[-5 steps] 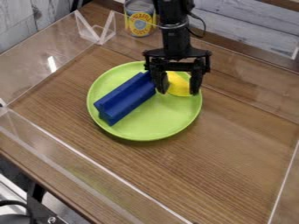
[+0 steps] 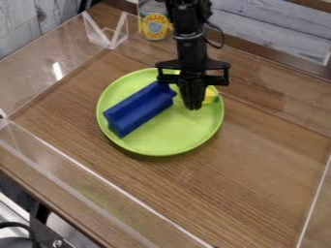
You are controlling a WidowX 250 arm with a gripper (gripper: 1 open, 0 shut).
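My black gripper hangs low over the right back part of a green plate, its fingers pointing down. A blue block lies diagonally on the plate's left side. A small yellow object sits at the plate's right back, partly hidden behind my gripper. My fingers look close together; whether anything is between them is hard to see.
A jar with a yellow label stands at the back. The wooden table is bare to the right and in front. Transparent plastic pieces are at the back left, and a black cable at the lower left.
My gripper has shifted slightly left and its fingers appear closer together, hiding more of the middle of the plate's back. The plate and blue block look unmoved.
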